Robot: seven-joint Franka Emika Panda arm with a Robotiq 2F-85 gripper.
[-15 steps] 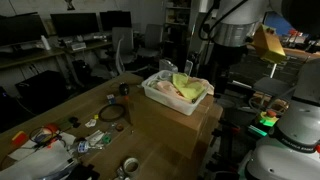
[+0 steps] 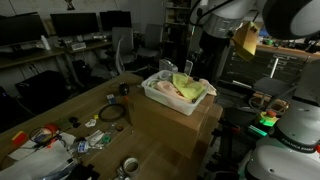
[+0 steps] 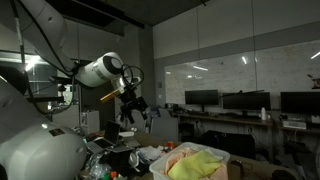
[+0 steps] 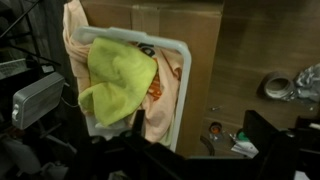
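Observation:
A white bin stands on a cardboard box, with a yellow-green cloth and a pale pink cloth in it. In the wrist view, the yellow-green cloth lies crumpled over the pink cloth, partly covering it. My gripper is open, its dark fingers wide apart and nothing between them. It hangs above the bin's side, clear of both cloths. The right-hand rim of the bin passes below the left finger.
The cardboard box supports the bin. Cables, tools and a metal roll lie on the wooden table. A grey metal object stands just beyond the bin's left side. Bare wood shows right of the box.
The arm has shifted in exterior view 1, its forearm now angled further over the bin. The bin and the cloths look unmoved.

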